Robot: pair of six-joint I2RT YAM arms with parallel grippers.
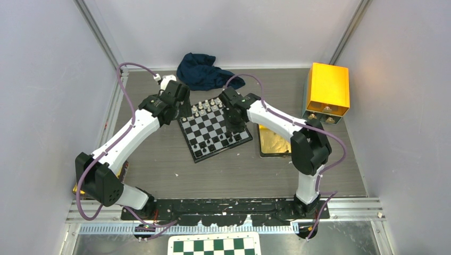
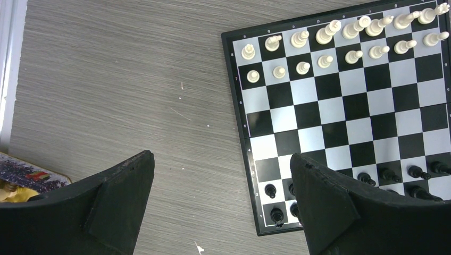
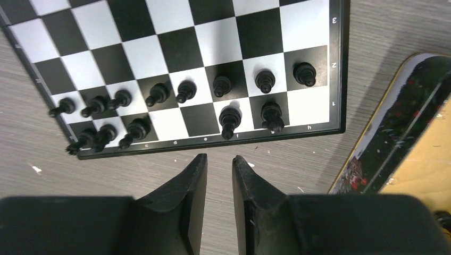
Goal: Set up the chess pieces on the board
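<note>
White pieces (image 2: 326, 32) stand in two full rows along the far side of the chess board (image 1: 208, 130). Black pawns (image 3: 222, 85) line the second row of the near side. Behind them, a black bishop (image 3: 229, 122) stands upright on a white square, beside a black knight (image 3: 272, 116). Three more black pieces stand at the row's other end; squares between and the corner by the knight are bare. My right gripper is above the board's near edge, its fingers slightly apart and empty. Over the board's left side, my left gripper stands wide open, empty.
To the board's right lies a box tray (image 1: 274, 142) with a gold inside; a dark piece (image 3: 443, 219) lies in it. A dark blue cloth (image 1: 205, 71) is behind the board, an orange-topped box (image 1: 328, 89) at the back right. Table left of the board is clear except for another box tray with a gold inside, toward the front.
</note>
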